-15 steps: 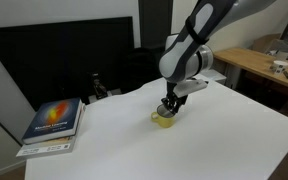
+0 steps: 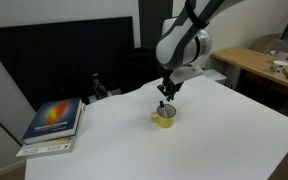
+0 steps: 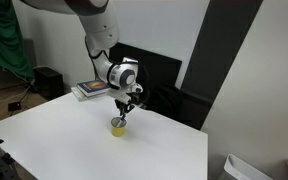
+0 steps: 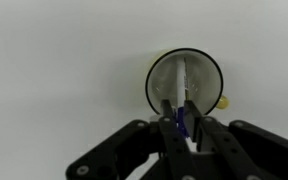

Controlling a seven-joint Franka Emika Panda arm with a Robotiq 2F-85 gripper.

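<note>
A yellow mug [image 2: 164, 120] stands upright on the white table, its open top seen from above in the wrist view. A slim marker with a white body [image 4: 181, 75] and a blue end [image 4: 182, 124] reaches into the mug. My gripper is shut on the marker, with one finger on each side of it near the blue end. In exterior view 2 the gripper [image 3: 124, 103] hangs just above the mug [image 3: 118, 130]. The marker's lower end is still within the mug's rim, and whether it touches the bottom cannot be seen.
Two stacked books [image 2: 54, 122] lie at the left of the table in exterior view 1. A dark screen [image 2: 62, 60] stands behind. Much of the white table [image 2: 219, 130] around the mug is bare.
My gripper was down at the mug a second ago and has risen above its rim. The blue end of the marker now shows above the mug, which stays in place.
</note>
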